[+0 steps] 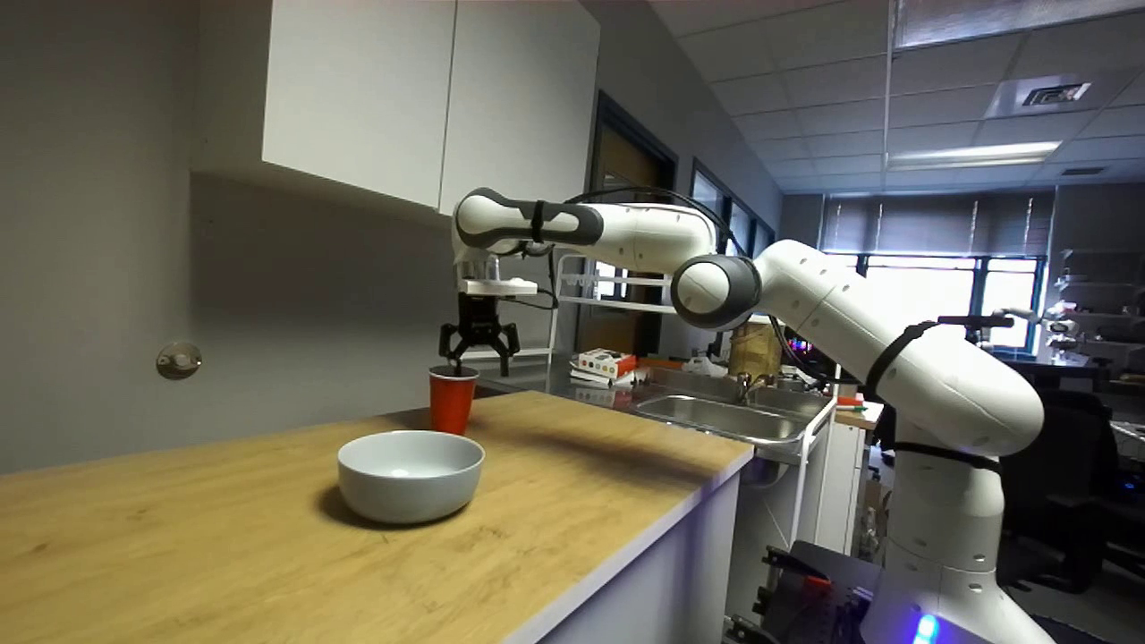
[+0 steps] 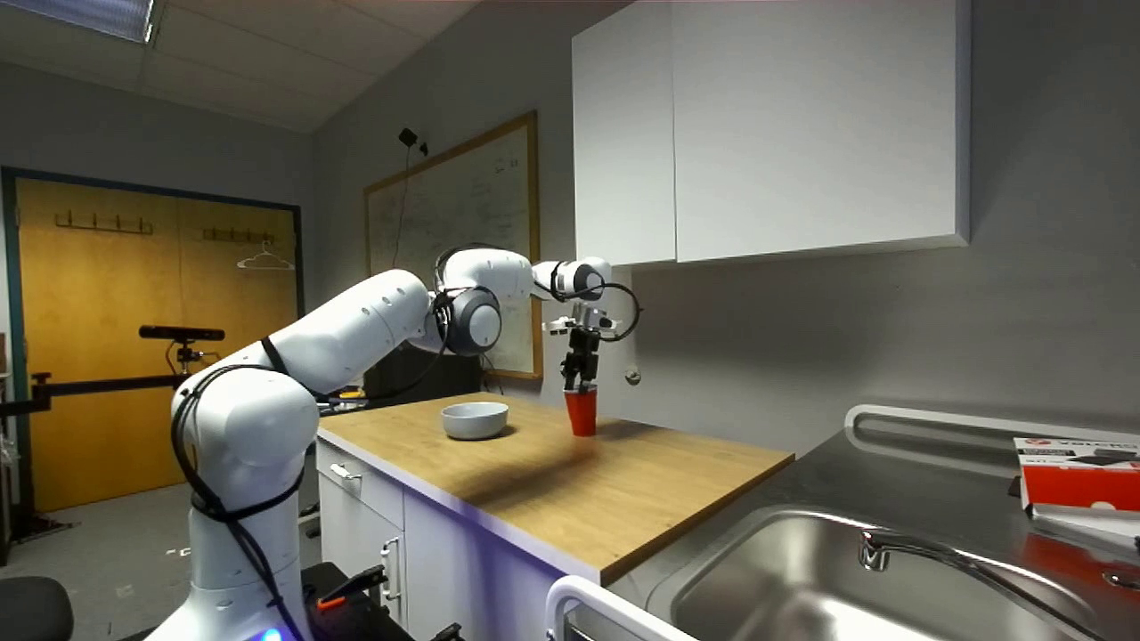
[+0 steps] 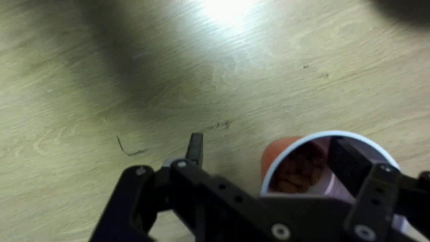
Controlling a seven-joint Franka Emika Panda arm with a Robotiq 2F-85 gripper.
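Observation:
A red cup with a white rim stands on the wooden counter, behind and slightly right of a pale grey bowl. My gripper points down above the cup and is open, offset to its right. The wrist view shows the dark fingers wide apart: one is outside the cup, the other reaches over or into its mouth. Small brown pieces lie inside the cup. From exterior view 2 the bowl and the cup stand well apart. Whether a finger touches the cup wall cannot be told.
White cabinets hang above the wall side of the counter. A sink and a white rack lie past the counter's far end. The wooden counter is clear around the bowl and toward the front.

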